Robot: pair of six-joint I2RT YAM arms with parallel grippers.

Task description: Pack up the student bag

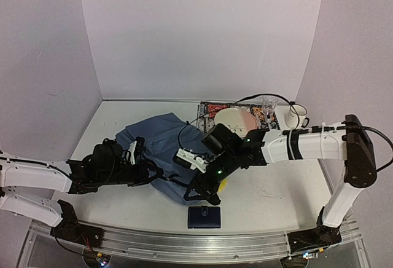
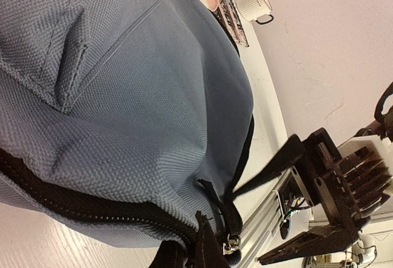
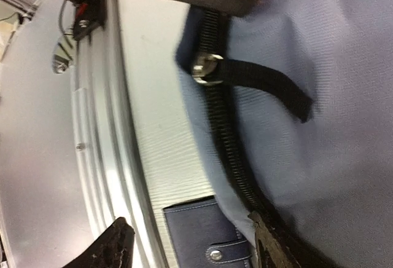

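Note:
The blue-grey bag [image 1: 166, 139] lies on the table, its black zipper [image 2: 116, 214] along the near edge. My left gripper is shut on the bag's edge at the zipper end. Close by hangs the zipper pull [image 3: 207, 69], a metal ring with a black strap. My right gripper [image 1: 201, 195] is open beside the bag's near right side; its fingers [image 3: 116, 243] stand wide apart, with no object visibly gripped. The dark blue wallet [image 1: 204, 217] lies just in front of the bag; in the right wrist view the bag partly covers it.
At the back right stand a white mug [image 1: 296, 115] and a clear glass [image 1: 269, 105], beside a cream and pink item [image 1: 236, 119] on a patterned piece [image 1: 210, 109]. A yellow item [image 1: 222, 185] shows behind the right gripper. The table's right part is otherwise clear.

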